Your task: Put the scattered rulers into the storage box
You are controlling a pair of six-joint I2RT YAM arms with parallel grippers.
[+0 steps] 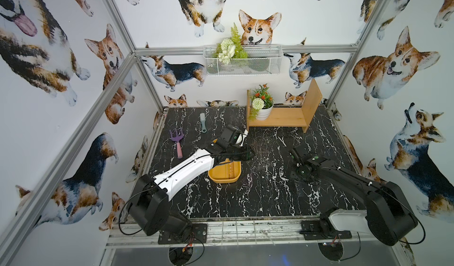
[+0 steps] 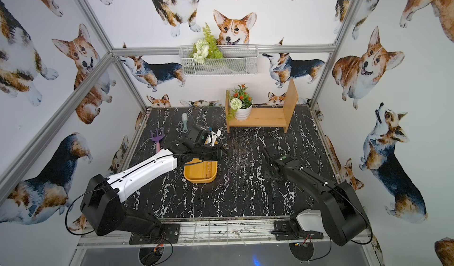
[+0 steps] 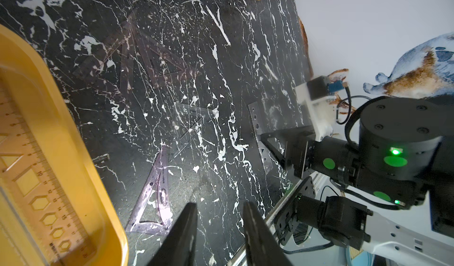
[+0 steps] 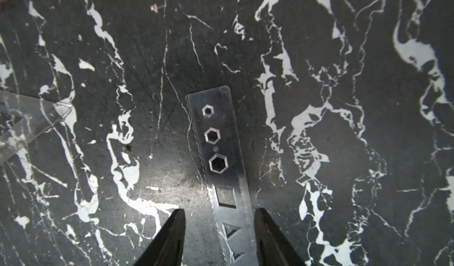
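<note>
The yellow storage box (image 1: pixel 218 175) holds a ruler (image 3: pixel 47 193). My left gripper is open above the table beside it, empty. Several clear set squares lie on the table, including a pinkish one (image 3: pixel 146 214) by the box, one (image 3: pixel 189 109) farther back and more (image 3: pixel 160 76) behind. My right gripper is open, empty, over a clear straight ruler (image 4: pixel 229 195) with hexagonal holes, its fingers on either side of it in the wrist view.
A wooden shelf (image 1: pixel 286 122) with a potted plant stands at the back. A pink fork (image 1: pixel 179 147) and a small teal-handled tool (image 1: pixel 203 126) lie at the left.
</note>
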